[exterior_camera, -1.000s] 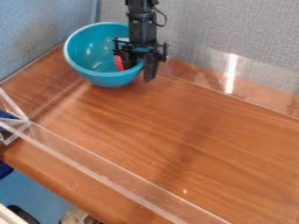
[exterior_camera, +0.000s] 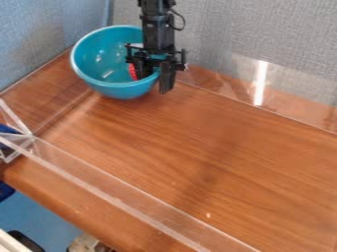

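A teal bowl stands at the back left of the wooden table. My black gripper hangs over the bowl's right side, its lower end down at the rim. A small red thing shows inside the bowl, partly behind the gripper. The fingers are dark and small in the view, so whether they are open or hold the red thing I cannot tell.
Clear plastic walls edge the table at the front left and the back. Grey padded panels stand behind. A dark blue object lies at the left edge. The middle and right of the table are clear.
The gripper has shifted very slightly over the bowl's right side; the bowl looks nearly unmoved.
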